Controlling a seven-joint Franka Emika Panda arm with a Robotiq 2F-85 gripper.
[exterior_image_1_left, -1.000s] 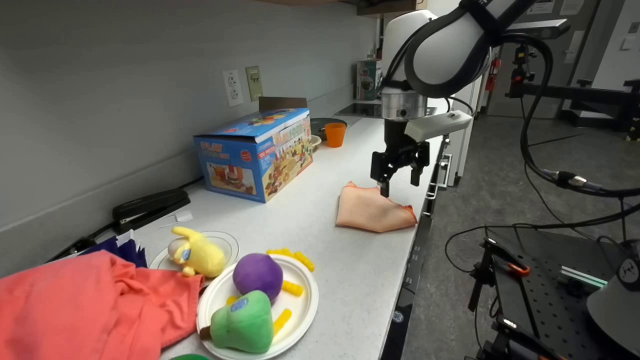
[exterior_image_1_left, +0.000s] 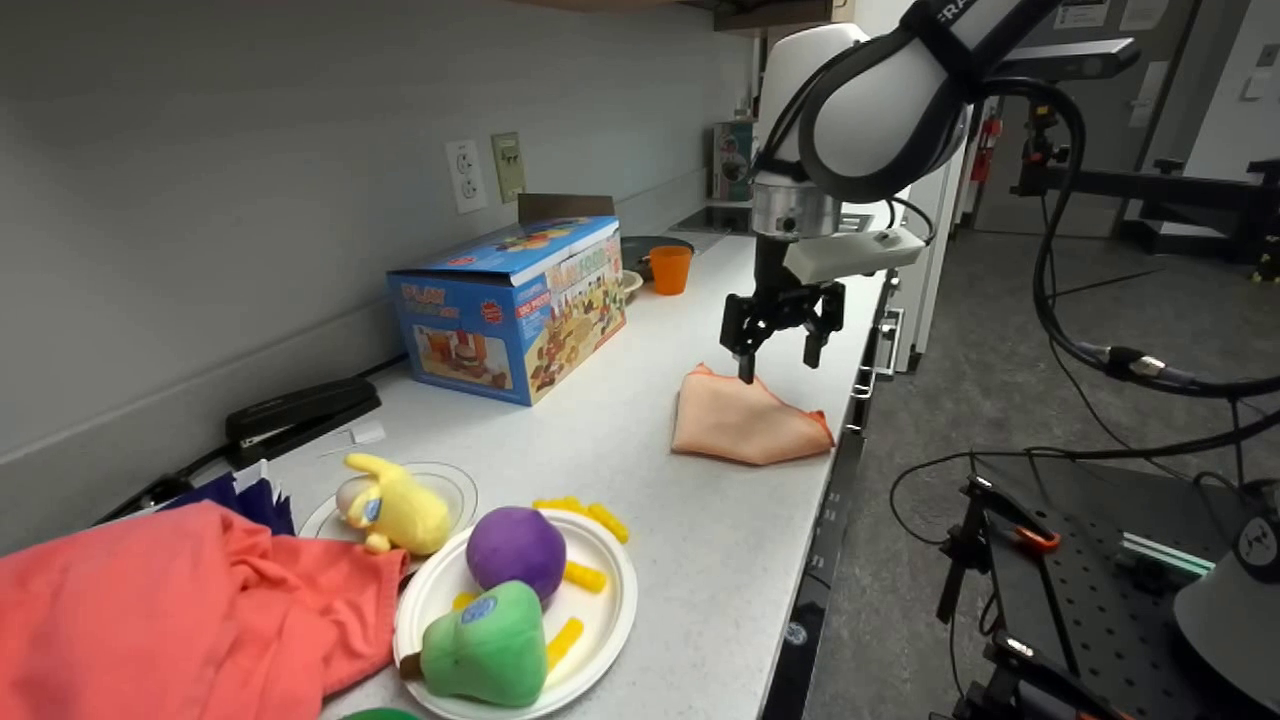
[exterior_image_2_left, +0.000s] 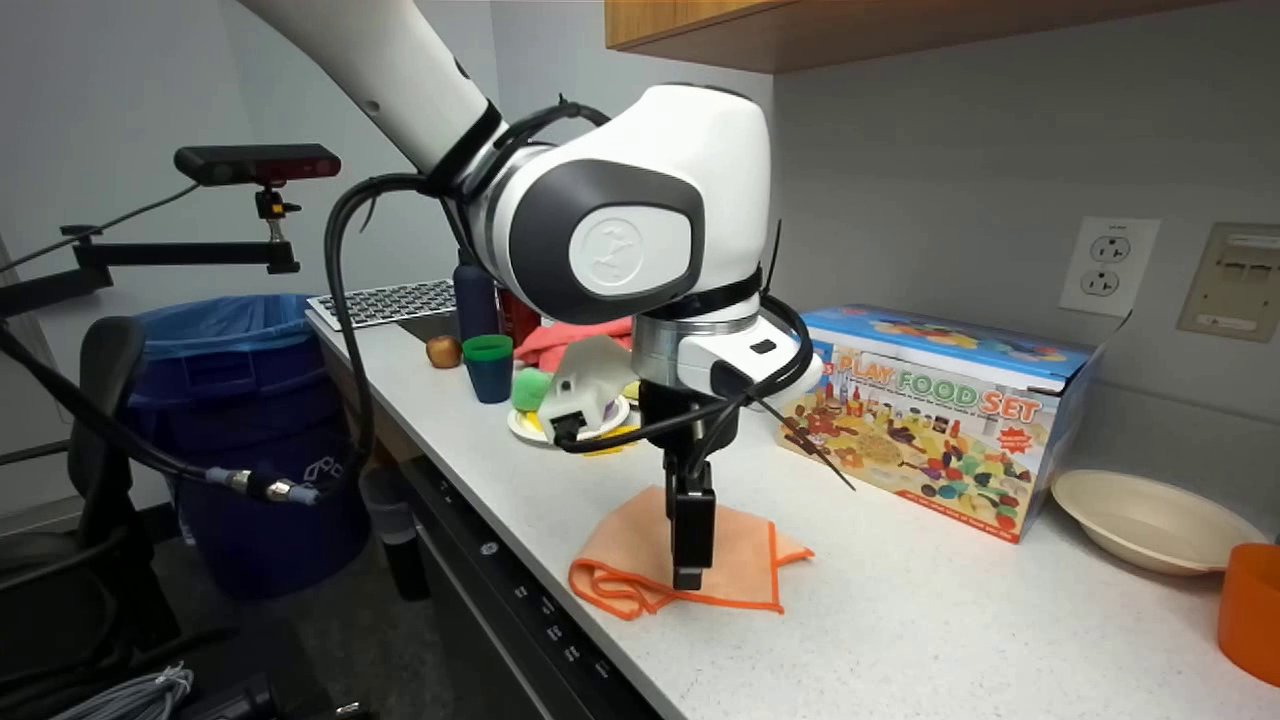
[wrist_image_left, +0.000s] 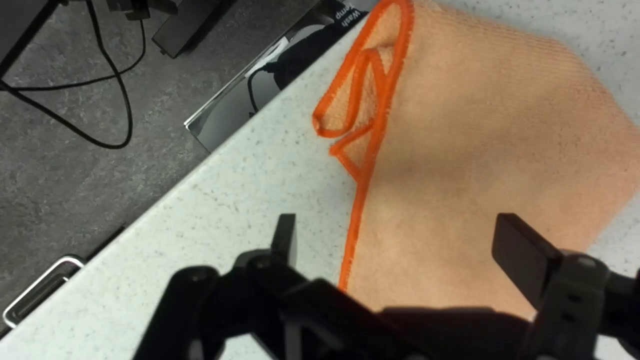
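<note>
A peach cloth with an orange hem (exterior_image_1_left: 744, 422) lies partly folded on the counter, close to its front edge. Its hem loops over in a fold (wrist_image_left: 363, 96), seen at the top of the wrist view. Above the cloth hangs my gripper (exterior_image_1_left: 780, 364), open and pointing down with nothing between its fingers. In the wrist view one finger (wrist_image_left: 284, 237) is over bare counter beside the hem and the other finger (wrist_image_left: 522, 255) is over the cloth. From the second exterior view the gripper (exterior_image_2_left: 692, 582) overlaps the cloth (exterior_image_2_left: 738, 558).
A play food box (exterior_image_1_left: 516, 306) stands by the wall, with an orange cup (exterior_image_1_left: 669, 270) behind it. Nearer the camera are a white plate (exterior_image_1_left: 618, 600) of plush and toy food and a red cloth (exterior_image_1_left: 180, 612). Counter between plate and peach cloth is clear.
My gripper has shifted a little to the left in the first exterior view. The peach cloth has stayed where it was.
</note>
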